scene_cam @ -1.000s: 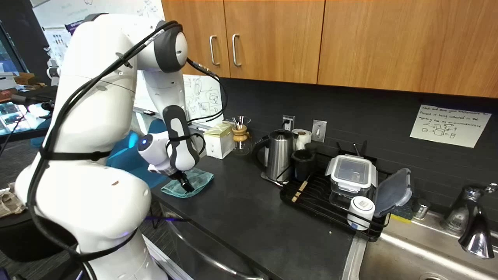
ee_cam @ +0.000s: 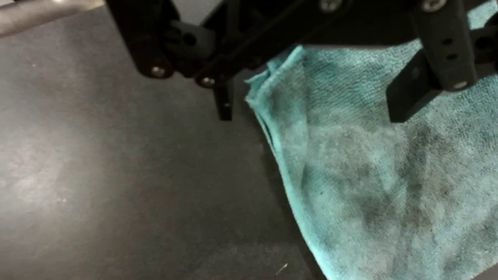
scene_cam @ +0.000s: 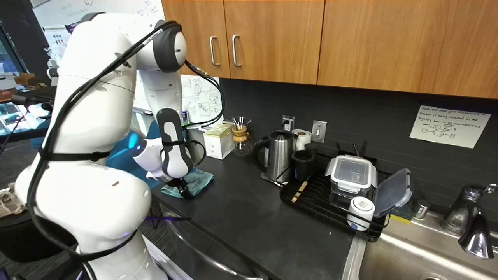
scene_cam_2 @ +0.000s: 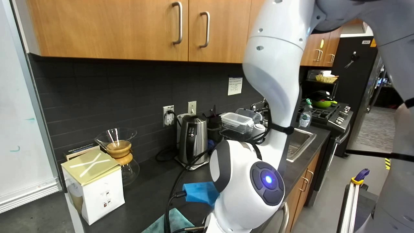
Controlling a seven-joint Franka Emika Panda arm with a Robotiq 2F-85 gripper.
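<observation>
A teal cloth [scene_cam: 201,179] lies on the dark counter near its left end, its surface greyed and stained in the wrist view [ee_cam: 355,186]. My gripper is open low over one edge of this cloth. In the wrist view one finger [ee_cam: 225,105] is over bare counter beside the cloth's folded corner, while the other finger [ee_cam: 408,91] is over the cloth itself. Whether the fingertips touch anything cannot be told. From exterior view 2 the arm hides the gripper, and only part of the cloth [scene_cam_2: 174,223] shows.
On the counter behind stand a white box [scene_cam: 219,144], a glass coffee maker [scene_cam: 241,135] and a steel kettle [scene_cam: 280,154]. A black dish rack [scene_cam: 322,214] with containers sits beside the sink [scene_cam: 411,256]. The counter's middle [scene_cam: 261,219] is clear.
Over the last second my gripper and wrist have shifted slightly left and down in exterior view 1, closer to the cloth's front edge. The cloth appears unmoved.
</observation>
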